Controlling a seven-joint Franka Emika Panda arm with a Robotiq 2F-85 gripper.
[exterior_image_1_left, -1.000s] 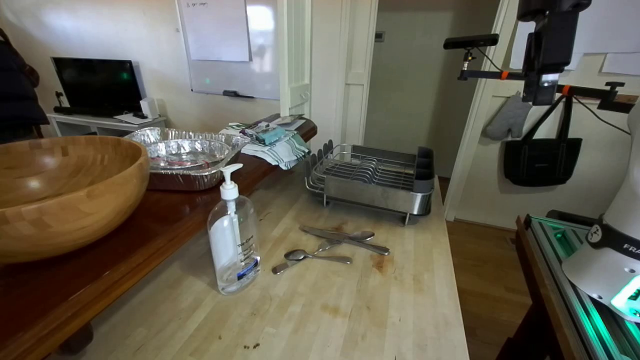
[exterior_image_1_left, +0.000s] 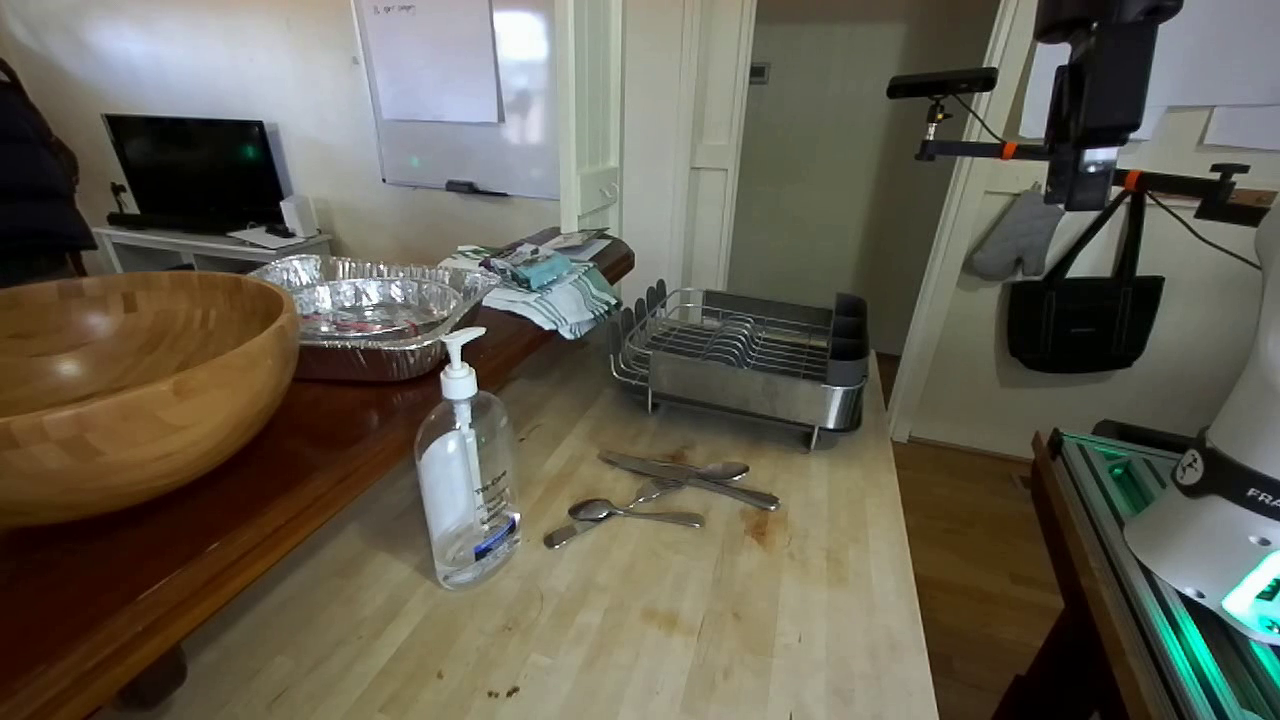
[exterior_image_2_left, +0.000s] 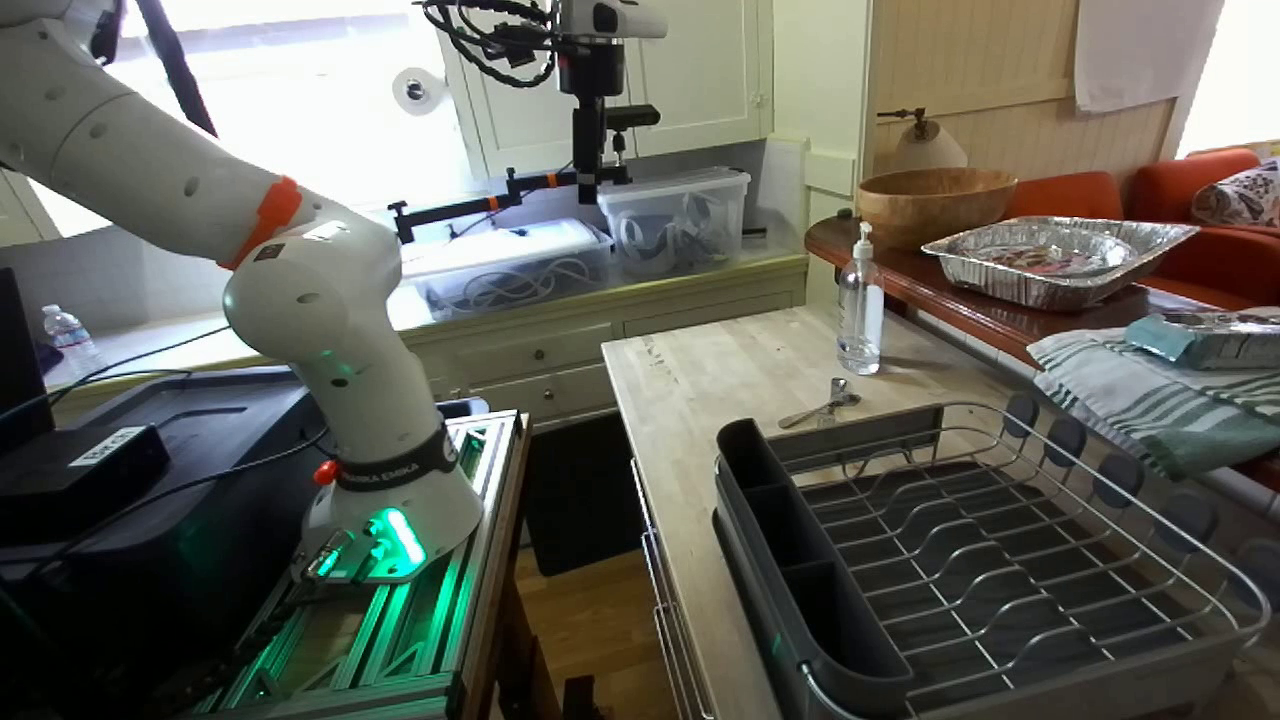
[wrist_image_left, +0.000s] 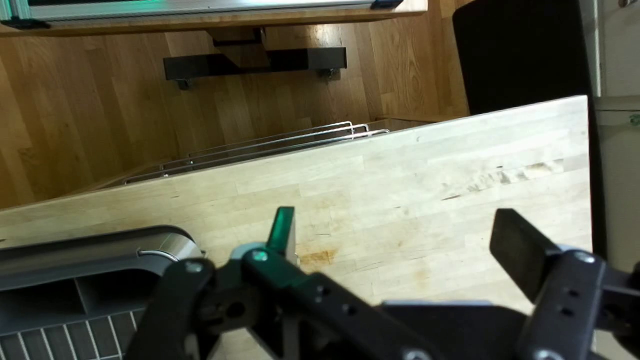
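Note:
My gripper stands open in the wrist view, its two fingers wide apart with only bare worktop seen between them. It hangs high, well above the worktop, at upper right in exterior view 1 and upper middle in exterior view 2. Several pieces of metal cutlery (exterior_image_1_left: 690, 470), knives and spoons among them, lie crossed on the pale wooden worktop (exterior_image_1_left: 768, 636). Behind them is a dish rack (exterior_image_1_left: 734, 386) with dark holder compartments (exterior_image_2_left: 801, 546) along one side; these compartments look empty. A clear pump bottle (exterior_image_1_left: 470, 492) stands upright beside the cutlery.
A darker wooden table (exterior_image_1_left: 360, 480) adjoins the worktop and bears a wooden bowl (exterior_image_1_left: 144, 396), foil trays (exterior_image_2_left: 1056, 288) and a striped towel (exterior_image_1_left: 576, 302). The worktop's front part is clear. A floor gap separates it from the robot's stand (exterior_image_2_left: 494, 504).

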